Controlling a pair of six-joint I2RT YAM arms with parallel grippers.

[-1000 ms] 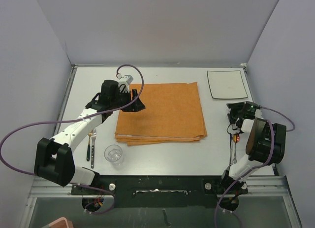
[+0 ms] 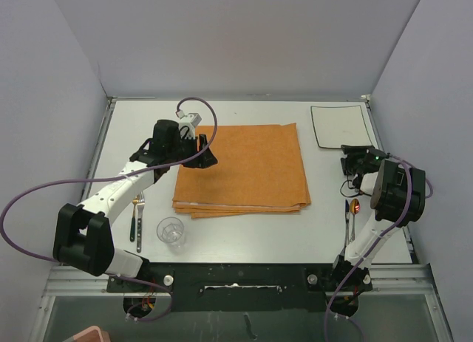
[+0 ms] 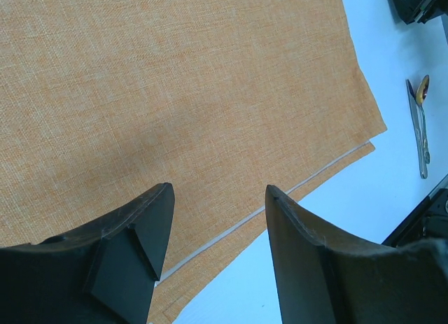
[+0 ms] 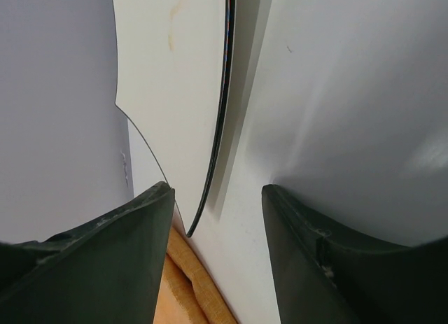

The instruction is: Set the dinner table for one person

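Observation:
An orange placemat (image 2: 236,165) lies mid-table, doubled along its front edge. A white square plate (image 2: 338,124) with a dark rim lies at the back right; my right gripper is low at its near edge, fingers apart, the rim between them in view but not visibly gripped. My left gripper hangs open over the placemat, nothing between its fingers. A knife (image 3: 417,128) and spoon (image 3: 423,93) lie right of the mat; more cutlery (image 2: 140,220) lies at the left, and a clear glass (image 2: 171,233) stands at front left.
Grey walls enclose the back and sides. The white table (image 2: 251,242) is bare in front of the placemat and between the placemat and the right-hand cutlery. The right arm is close to the right wall.
My right arm has moved toward the back, bringing its gripper up to the plate's near edge. The left arm is almost unchanged.

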